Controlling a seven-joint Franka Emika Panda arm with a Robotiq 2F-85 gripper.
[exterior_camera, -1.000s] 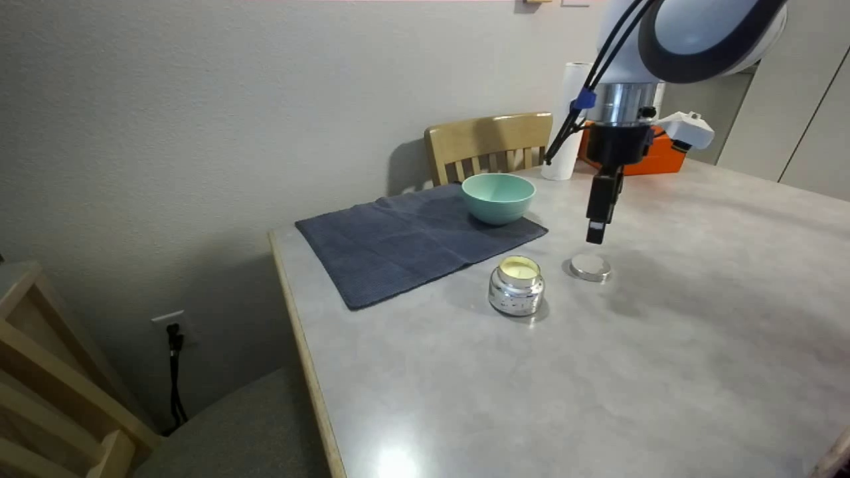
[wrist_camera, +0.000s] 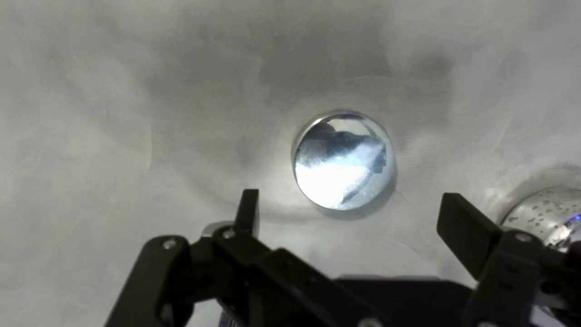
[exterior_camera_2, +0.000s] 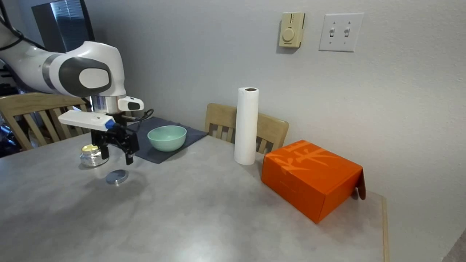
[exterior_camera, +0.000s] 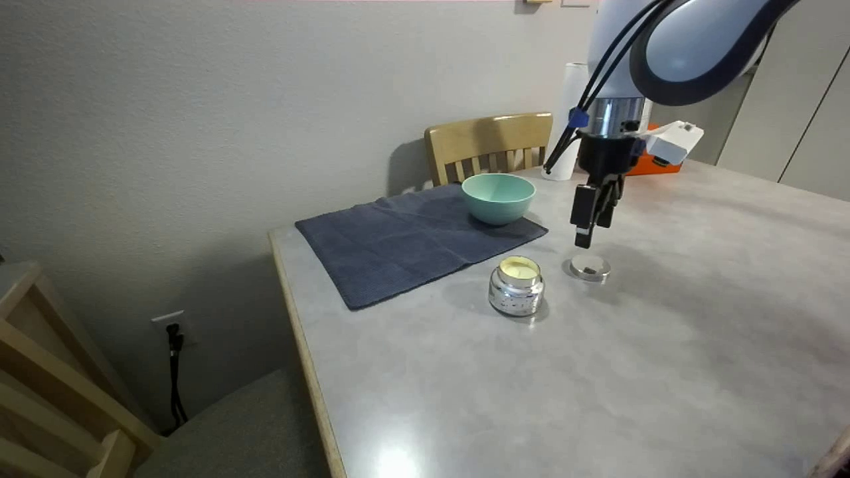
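A round silver lid (exterior_camera: 590, 267) lies flat on the grey table, shiny side up. My gripper (exterior_camera: 594, 231) hangs above it with the fingers wide apart and nothing between them. In the wrist view, the lid (wrist_camera: 344, 161) appears beyond the fingertips, across the gap between the two fingers. Beside the lid stands a silver candle jar (exterior_camera: 516, 288) without a cover, its pale yellow wax showing. Only part of that jar (wrist_camera: 550, 215) shows at the right of the wrist view, partly behind a finger.
A mint-green bowl (exterior_camera: 498, 200) sits on a dark blue cloth (exterior_camera: 398, 243) near the wall. Farther off stand a white paper towel roll (exterior_camera_2: 247, 126) and an orange box (exterior_camera_2: 305, 179). Open table (exterior_camera_2: 196, 209) lies in front of them.
My gripper has shifted slightly left in exterior view 1 and turned, so both fingers now show there. The lid, jar, bowl and cloth have stayed put.
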